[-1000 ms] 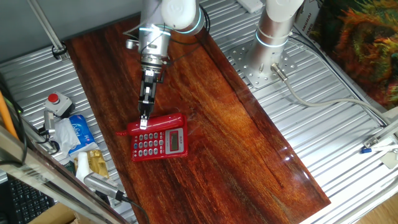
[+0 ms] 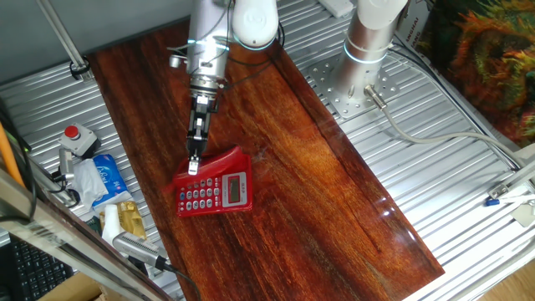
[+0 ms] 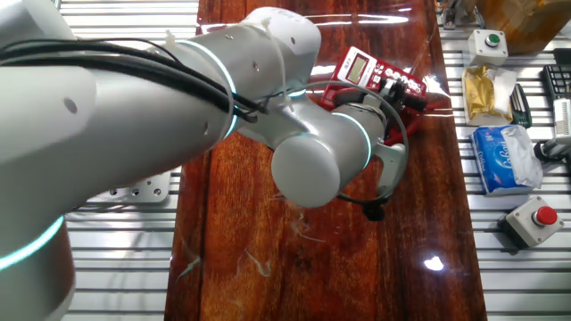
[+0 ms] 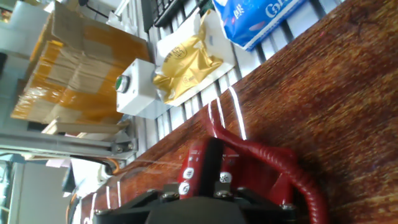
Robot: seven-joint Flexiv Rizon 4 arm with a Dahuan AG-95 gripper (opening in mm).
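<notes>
A red desk phone lies on the dark wooden table, its keypad base (image 2: 212,195) at the table's left side. Its red handset (image 2: 219,164) sits askew along the base's upper edge, the left end blurred. My gripper (image 2: 194,166) reaches down onto the handset's left half, fingertips touching or overlapping it. How its fingers stand does not show clearly. In the wrist view the handset's black underside crosses in front of the keypad (image 4: 224,178), and a red coiled cord (image 4: 273,155) runs past on the right. The arm partly covers the phone (image 3: 359,68) in exterior view 2.
Beyond the table's left edge lie a blue-and-white tissue pack (image 2: 106,180), a gold pack (image 2: 131,219) and a red-button box (image 2: 77,139). A cardboard box (image 4: 81,68) appears in the wrist view. The table right of the phone is clear.
The handset has turned from lying straight along the base to slanting, its left end shifted down in exterior view 1. The arm's upper joint has shifted slightly; the fingertips have hardly moved.
</notes>
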